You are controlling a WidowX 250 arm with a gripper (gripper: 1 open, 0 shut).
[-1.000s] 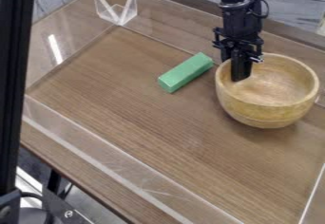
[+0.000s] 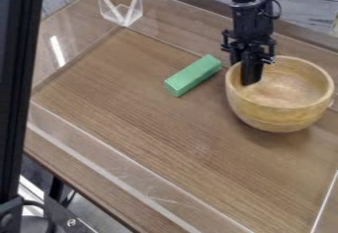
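Observation:
My black gripper [image 2: 248, 67] reaches down from the top of the camera view onto the left rim of a large yellow-tan bowl [image 2: 287, 107] at the right, and is shut on that rim. Its fingertips are dark and partly merge with one another. A green block [image 2: 193, 75] lies on the wooden table [image 2: 132, 128] just left of the bowl, apart from it.
A clear angular holder [image 2: 122, 8] stands at the back left. Black objects [image 2: 30, 217] lie along the left edge, off the tabletop. The front and left of the table are mostly clear.
The gripper and bowl have shifted very slightly; otherwise the scene looks the same.

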